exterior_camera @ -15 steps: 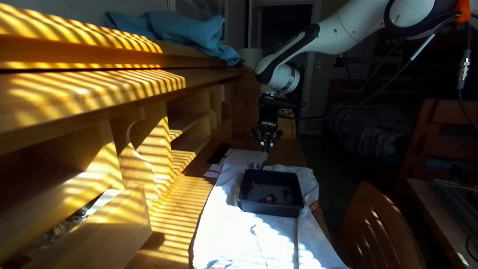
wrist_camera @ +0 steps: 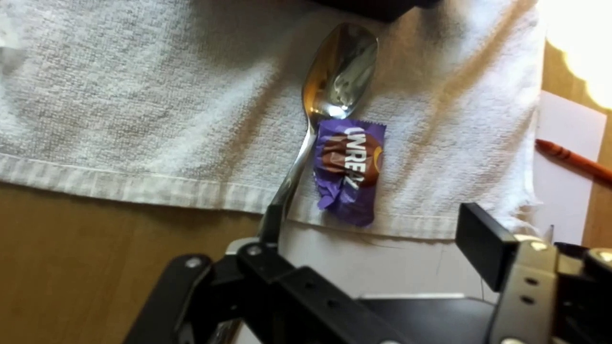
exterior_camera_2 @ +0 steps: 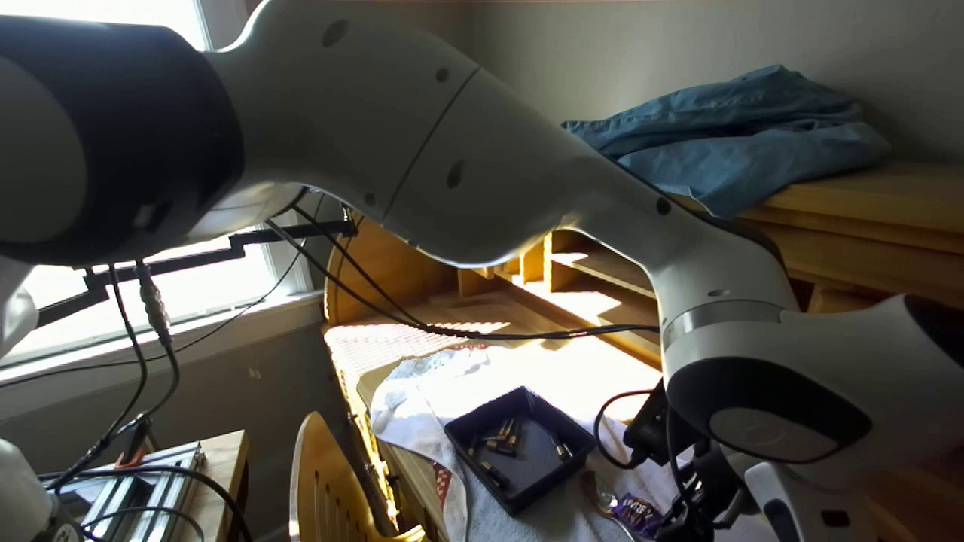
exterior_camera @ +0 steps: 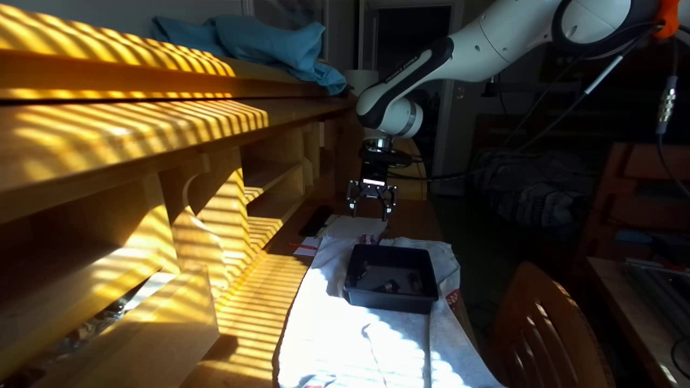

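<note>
My gripper is open, its two dark fingers spread wide with nothing held between them. Below it in the wrist view, a purple wrapped candy (wrist_camera: 351, 169) lies on the white towel (wrist_camera: 143, 103). Along the candy's left side runs a metal spoon (wrist_camera: 344, 71), bowl toward the tray; the left finger hides part of its handle. In exterior view 1 the gripper (exterior_camera: 370, 210) hangs above the table behind the dark tray (exterior_camera: 391, 300). Several small dark and brass-coloured pieces (exterior_camera_2: 506, 438) lie inside that tray.
An orange-red crayon (wrist_camera: 573, 160) rests on white paper to the right of the towel. Wooden shelves (exterior_camera: 278, 168) line the left side of the desk in exterior view 1. A wooden chair (exterior_camera: 546, 330) stands at the right. Blue cloth (exterior_camera: 271, 42) lies on the upper ledge.
One second ago the gripper's fingers were close together; now they are spread apart. The arm has shifted slightly left in exterior view 1, and the gripper has turned.
</note>
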